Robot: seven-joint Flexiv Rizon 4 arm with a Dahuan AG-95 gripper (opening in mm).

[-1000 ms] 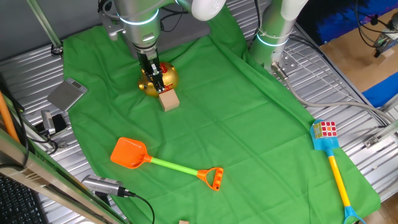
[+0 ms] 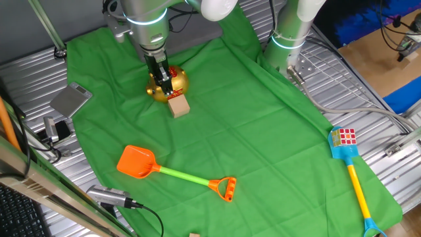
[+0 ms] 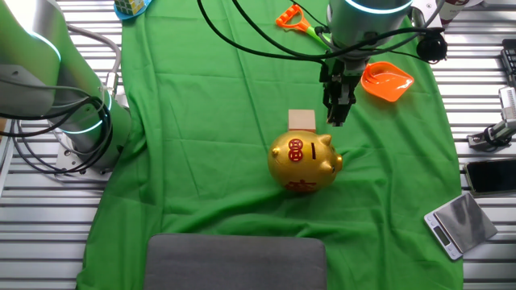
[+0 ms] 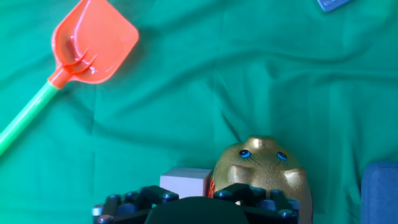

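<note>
A golden piggy bank (image 3: pixel 300 161) with red markings sits on the green cloth. Close beside it lies a pale wooden block (image 2: pixel 178 106); in the wrist view the block (image 4: pixel 186 181) is left of the pig's head (image 4: pixel 266 168), both partly hidden behind the fingers. My gripper (image 2: pixel 169 93) points down over this spot, overlapping the pig in exterior view 1. From exterior view 2 the gripper (image 3: pixel 335 121) appears to the right of the block and above the cloth. Its two fingers (image 4: pixel 155 195) stand apart, with nothing held between them.
An orange shovel (image 2: pixel 137 162) with a green shaft lies on open cloth. At the far right, a blue shovel (image 2: pixel 343 152) carries a puzzle cube (image 2: pixel 344 137). A small scale (image 3: pixel 460 225) lies at the cloth's edge, and a dark grey pad (image 3: pixel 235 262) lies behind the pig.
</note>
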